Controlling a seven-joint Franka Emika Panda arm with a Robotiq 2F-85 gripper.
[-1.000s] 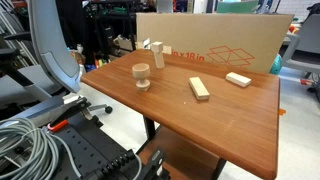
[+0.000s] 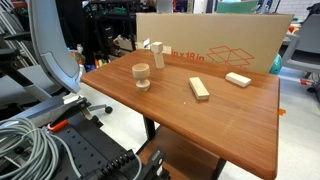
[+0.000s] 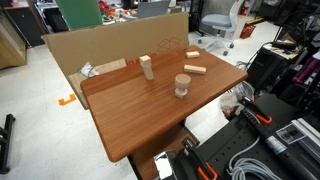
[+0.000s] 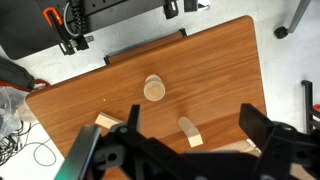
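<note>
On the brown table stands a pale wooden goblet-like cup [image 2: 142, 76] [image 3: 182, 86] [image 4: 154, 90]. Behind it an upright pale block [image 2: 157, 52] [image 3: 146, 67] stands; the wrist view shows that block [image 4: 190, 131] from above. One flat pale block [image 2: 199, 89] [image 3: 195, 70] lies apart from the cup, and a second flat block [image 2: 238, 79] [image 3: 193, 52] is farther back. My gripper is high above the table, open, with its dark fingers wide apart and nothing held. Neither exterior view includes the gripper.
A cardboard panel [image 2: 225, 42] [image 3: 110, 47] rises along the table's back edge. Much of the table [image 2: 235, 120] is bare. On the robot's base side lie coiled grey cables [image 2: 30, 150], and a grey office chair's back curves at the upper left.
</note>
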